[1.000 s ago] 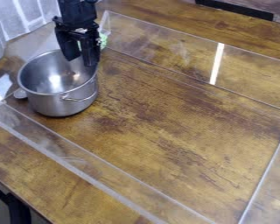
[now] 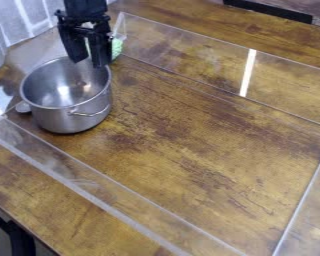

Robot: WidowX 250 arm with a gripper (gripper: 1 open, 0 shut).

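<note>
A steel pot (image 2: 63,110) with side handles sits at the left of the wooden table. My black gripper (image 2: 85,55) hangs over the pot's back rim, pointing down; whether its fingers are open or shut, and what is between them, is too small to tell. A pale green object (image 2: 117,46) is partly visible just behind the gripper, to its right.
The wooden table (image 2: 203,150) is bare across the middle and right, with clear strips along it. A pale crumpled cloth or sheet (image 2: 16,30) is at the back left.
My gripper has shifted very slightly up and to the left since about a second ago. The pot looks unmoved.
</note>
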